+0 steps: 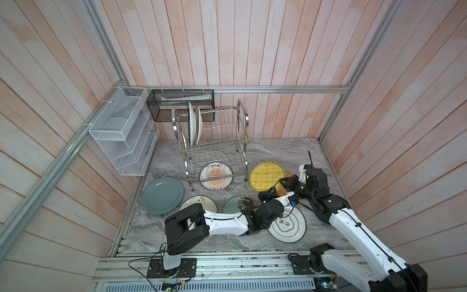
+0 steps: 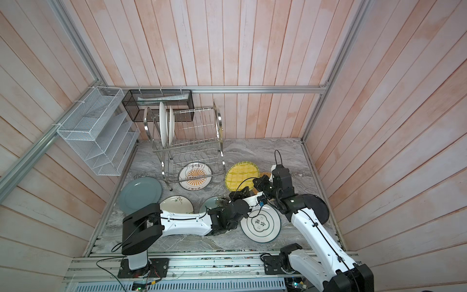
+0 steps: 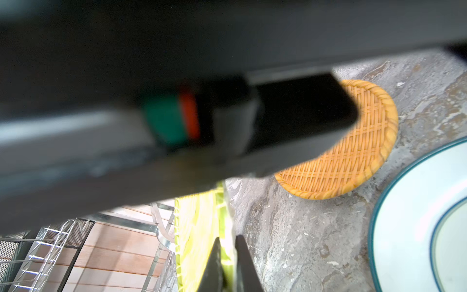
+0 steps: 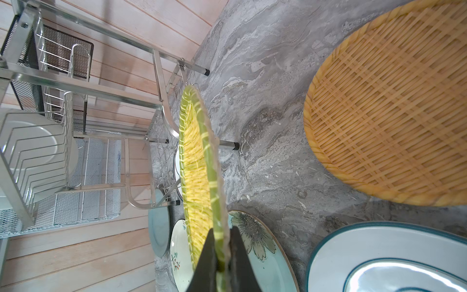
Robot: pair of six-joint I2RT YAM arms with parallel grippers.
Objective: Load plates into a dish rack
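Note:
A yellow plate with a green rim is held up on edge above the worktop. My right gripper is shut on its rim, seen edge-on in the right wrist view. My left gripper is shut on the rim of the same plate. The steel dish rack stands at the back, with white plates upright in its upper tier. An orange-patterned plate lies at its foot. Teal, cream, floral and white ringed plates lie along the front.
A round woven tray lies right of the yellow plate. A dark round item is at the far right, partly behind the right arm. White wire baskets and a black basket hang on the walls. The back right worktop is clear.

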